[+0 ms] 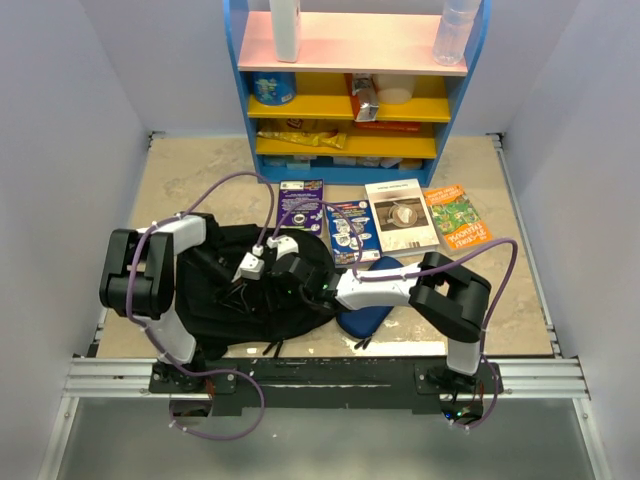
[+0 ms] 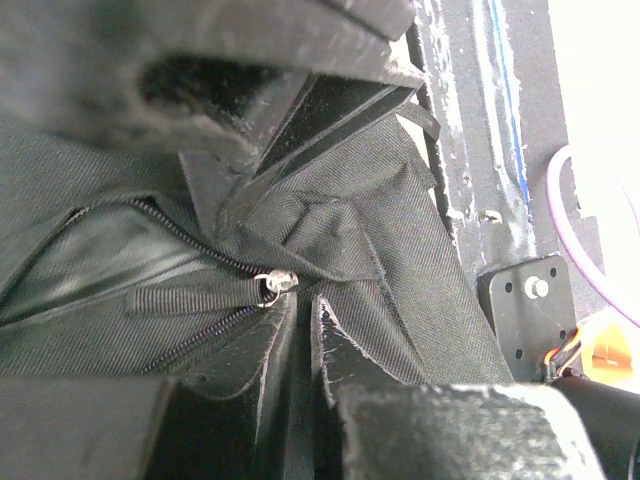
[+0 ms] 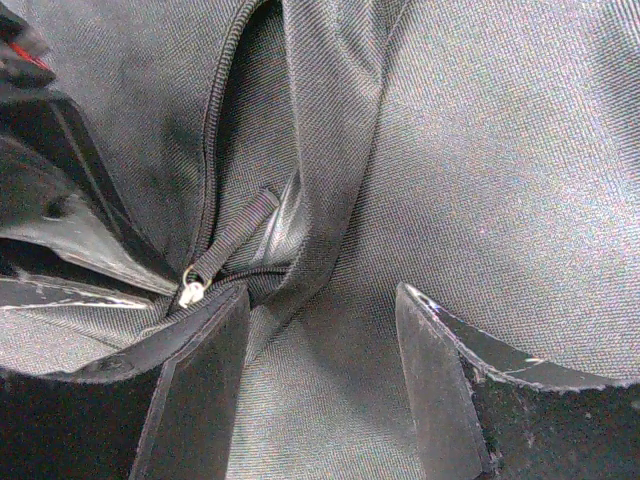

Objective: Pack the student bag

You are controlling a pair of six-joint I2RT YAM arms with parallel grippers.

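Observation:
The black bag (image 1: 210,320) lies open on the left of the table, both grippers over it. In the left wrist view, my left gripper has its fingertips close together at a zipper pull (image 2: 195,297); whether anything is between them is unclear. In the right wrist view, my right gripper is low on the bag's fabric, its fingertips apart, with a fold of cloth and the zipper (image 3: 210,150) beside it; what it holds is hard to tell. A blue pencil case (image 1: 365,320) lies under the right arm.
Books (image 1: 300,205) and an orange book (image 1: 460,215) lie behind the bag on the right. A shelf (image 1: 350,30) with bottles and packets stands at the back. Free table shows at the far right.

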